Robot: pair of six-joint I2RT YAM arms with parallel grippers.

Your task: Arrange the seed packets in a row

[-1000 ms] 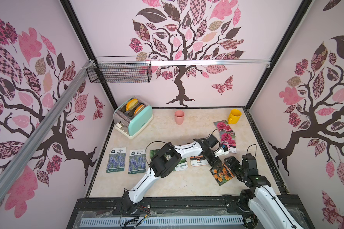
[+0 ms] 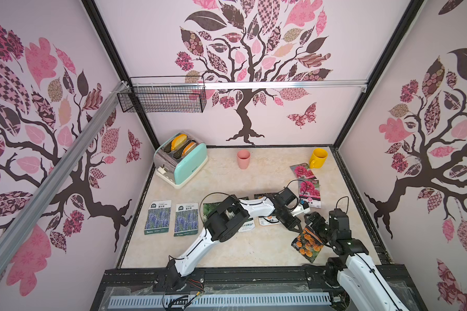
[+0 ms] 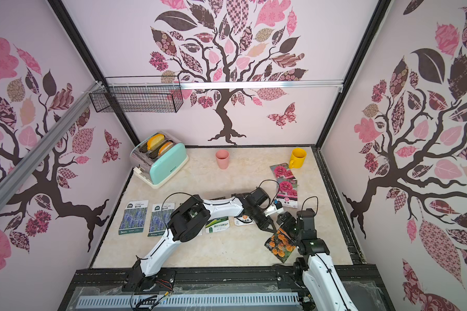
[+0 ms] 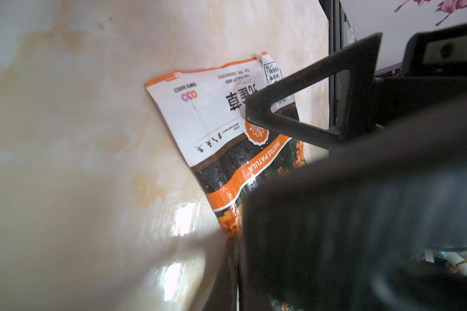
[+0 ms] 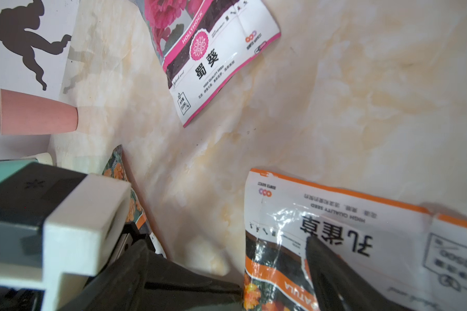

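An orange marigold packet [image 2: 308,247] lies turned at an angle near the front right, its white half shown in the left wrist view. My left gripper is shut at this packet's side edge; whether a thin edge sits between its fingers is hidden. My right gripper stands open over the same packet [image 5: 342,223]. To the left lie two lavender packets [image 2: 158,217], two green packets [image 3: 217,224] and another marigold packet [image 3: 244,220], the last three partly covered by my left arm. Two hollyhock packets [image 2: 309,192] overlap at the right back.
A yellow mug [image 2: 318,157] stands by the rear hollyhock packet. Toward the back are a pink cup [image 2: 243,159] and a teal toaster-like holder [image 2: 191,164]. Clear table lies along the front, left of the angled packet.
The angled marigold packet has turned and shifted right and toward the front edge. My left gripper has moved slightly right and frontward with it; the right arm has hardly moved.
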